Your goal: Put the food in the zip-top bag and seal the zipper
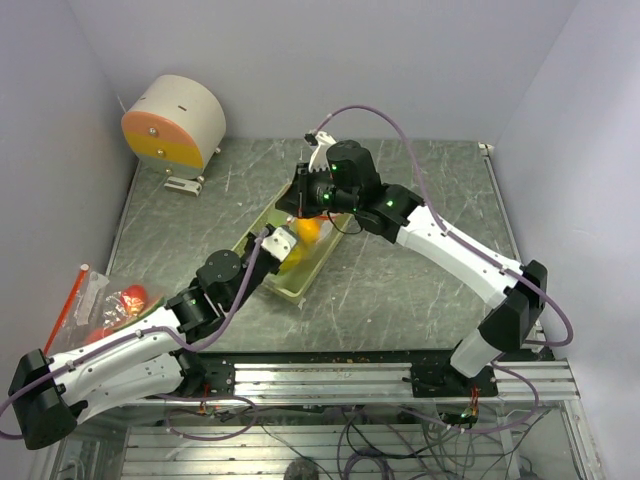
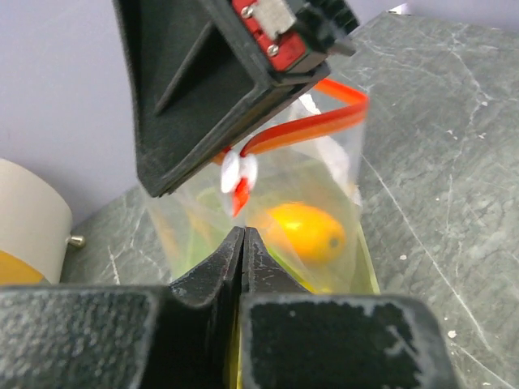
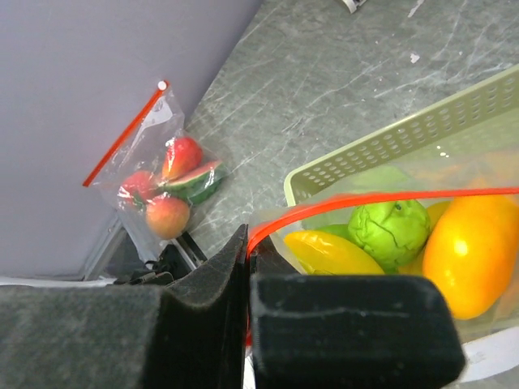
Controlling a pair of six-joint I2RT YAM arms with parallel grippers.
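A clear zip-top bag (image 2: 312, 178) with an orange zipper strip lies in a pale green tray (image 3: 365, 150). In the bag are an orange fruit (image 3: 470, 259), a green leafy ball (image 3: 389, 231) and a yellow item (image 3: 332, 251). My right gripper is shut on the orange zipper end. Just below the white slider (image 2: 239, 170), my left gripper has its fingers shut on the clear film.
A second bag (image 3: 166, 178) of red fruit and a melon slice, with an orange top, lies at the far left. A white and yellow drum-shaped container (image 1: 175, 125) stands at the back left. The right side of the grey table (image 1: 420, 300) is clear.
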